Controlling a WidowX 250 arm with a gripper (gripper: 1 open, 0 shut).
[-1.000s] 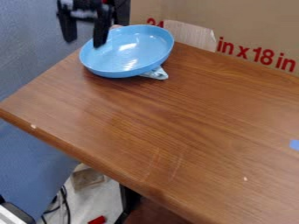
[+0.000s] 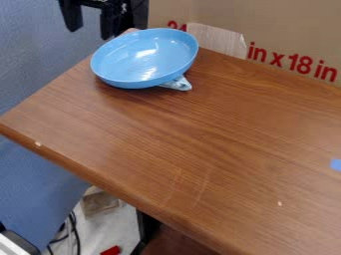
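A shallow light-blue bowl [image 2: 144, 58] sits at the back left of the wooden table, with a small pale, patterned object [image 2: 177, 84] partly under its front right edge. The black gripper [image 2: 94, 20] is at the top left, above and just behind the bowl, cut off by the top of the view. Its two fingers stand apart, open, with nothing seen between them.
A cardboard box [image 2: 286, 30] with red print stands along the back. A blue patch [image 2: 334, 163] lies at the right edge. Most of the tabletop is clear. Beyond the left edge are blue fabric, cables and a red object [image 2: 111, 250].
The gripper has risen toward the top of the view over the last second. The bowl and the rest of the scene look unchanged.
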